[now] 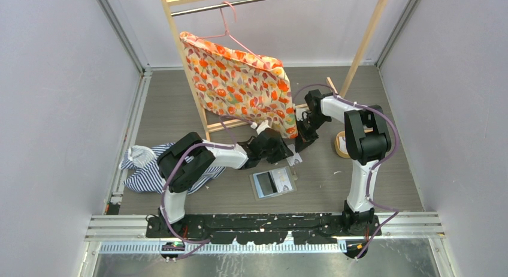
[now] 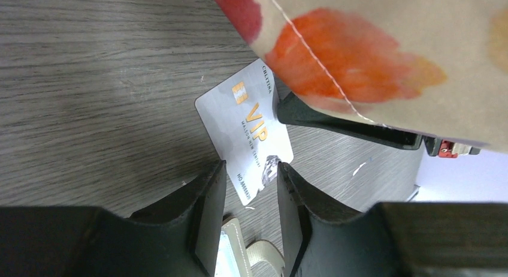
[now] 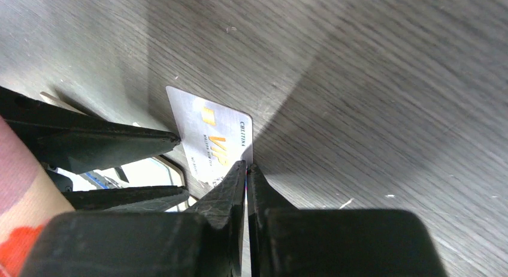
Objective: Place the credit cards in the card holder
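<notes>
A silver VIP card (image 1: 295, 158) lies on the table just above the clear card holder (image 1: 259, 194). In the left wrist view, my left gripper is open, its fingertips on either side of the card's (image 2: 245, 127) near corner. The right gripper is shut, its tips down on the card (image 3: 212, 133) close to one edge; no card shows clearly clamped between them. One dark finger (image 2: 353, 130) of the right gripper touches the card in the left wrist view. The holder's corner (image 2: 238, 247) shows below the card there.
A flowered cloth (image 1: 233, 79) on a hanger droops close behind both grippers, covering part of the left wrist view. A round basket (image 1: 339, 151) stands at the right, partly behind the right arm. A striped cloth (image 1: 144, 180) lies at the left.
</notes>
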